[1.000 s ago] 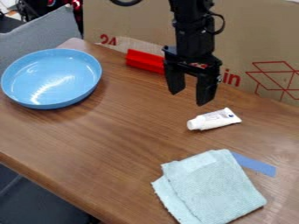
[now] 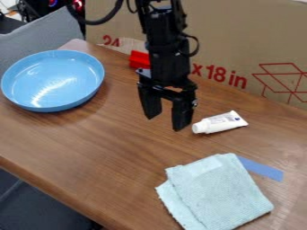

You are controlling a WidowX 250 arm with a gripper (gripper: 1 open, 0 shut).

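My black gripper (image 2: pixel 167 106) hangs open over the middle of the wooden table, with nothing seen between its fingers. Just to its right lies a white tube (image 2: pixel 220 122). Behind the arm a red object (image 2: pixel 139 60) is partly hidden. A blue plate (image 2: pixel 52 79) sits at the left, and a folded pale cloth (image 2: pixel 214 191) lies at the front right.
A blue strip (image 2: pixel 260 168) lies beside the cloth. A cardboard box (image 2: pixel 258 49) stands along the back. A grey object (image 2: pixel 30 36) is beyond the table's left edge. The table's centre and front left are bare (image 2: pixel 102 153).
My gripper has moved left and down, towards the front of the table, and now covers more of the red object. The things on the table lie as before.
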